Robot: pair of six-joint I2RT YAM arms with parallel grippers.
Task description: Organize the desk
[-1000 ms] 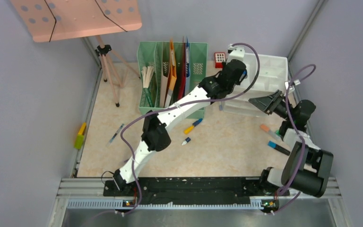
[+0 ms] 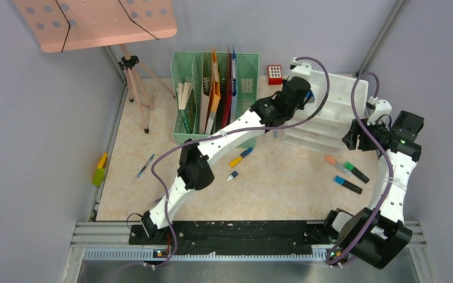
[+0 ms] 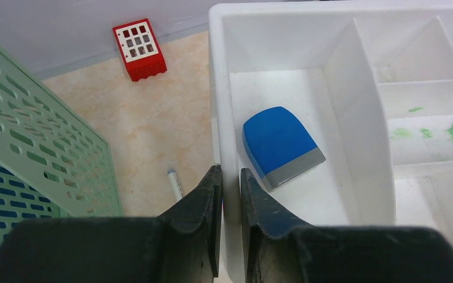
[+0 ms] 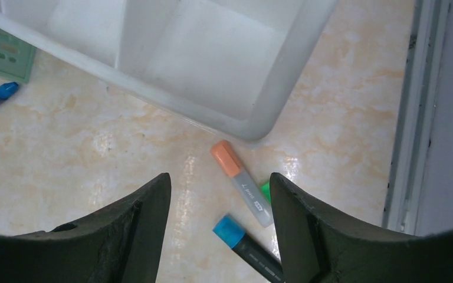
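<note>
A white compartment tray (image 2: 330, 115) stands at the back right, with a blue and grey eraser-like block (image 3: 280, 141) lying in its left compartment. My left gripper is shut on the tray's left wall, one finger to each side of it. At the tray's right front, my right gripper is part open and empty, clear of the tray. Below it on the desk lie an orange-capped marker (image 4: 242, 183), a blue-capped black marker (image 4: 250, 250) and a green-capped marker (image 2: 357, 172), which a right finger mostly hides in the right wrist view.
A green perforated organizer (image 2: 181, 137) with folders stands left of the tray, a red calculator-like box (image 2: 275, 75) behind. A yellow and blue crayon-like item (image 2: 241, 157), a small white tube (image 2: 232, 175) and a pen (image 2: 145, 166) lie on the desk. The front middle is free.
The tray has shifted slightly right together with my left gripper. My right arm has moved right and slightly to the front, its gripper turning from over the tray's front to point downward.
</note>
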